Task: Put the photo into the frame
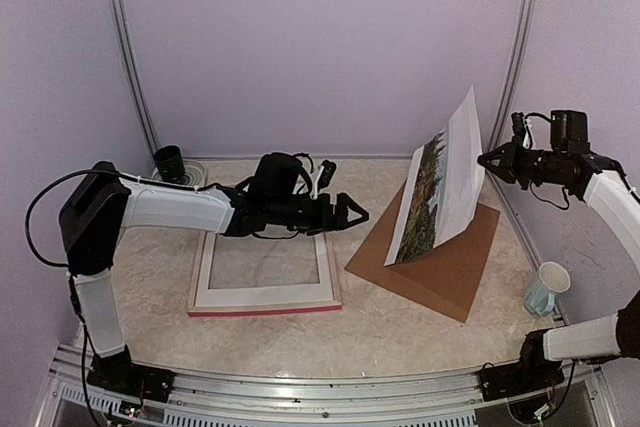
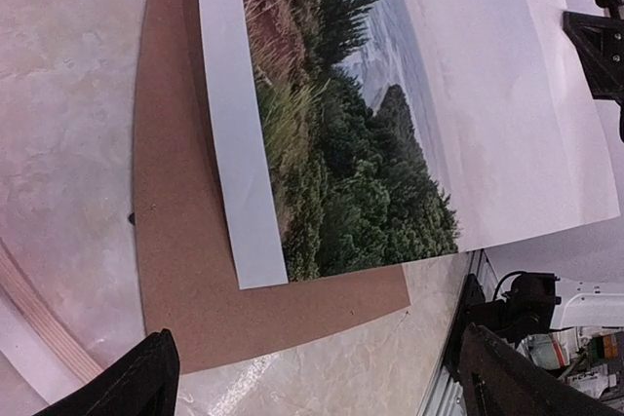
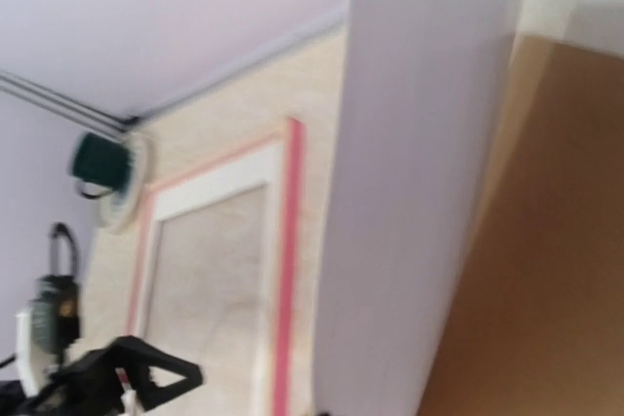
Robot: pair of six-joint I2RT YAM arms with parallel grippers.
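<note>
The photo (image 1: 428, 197), a landscape print with wide white margins, is lifted and steeply tilted, its right edge raised. My right gripper (image 1: 484, 163) is shut on that edge in the top view. In the left wrist view the photo (image 2: 331, 124) curves upward, its lower left part close over the brown board (image 2: 185, 241). Left of it on the table lies the picture frame (image 1: 265, 299), pale with a pinkish-red outer edge and an empty opening. My left gripper (image 1: 358, 211) stands open above the table between frame and photo, with nothing between its fingers.
A light blue mug (image 1: 545, 289) stands at the right front. At the back left are a dark cup (image 1: 170, 163) and a plate (image 1: 196, 175). Bare table lies along the front; walls close in the back and sides.
</note>
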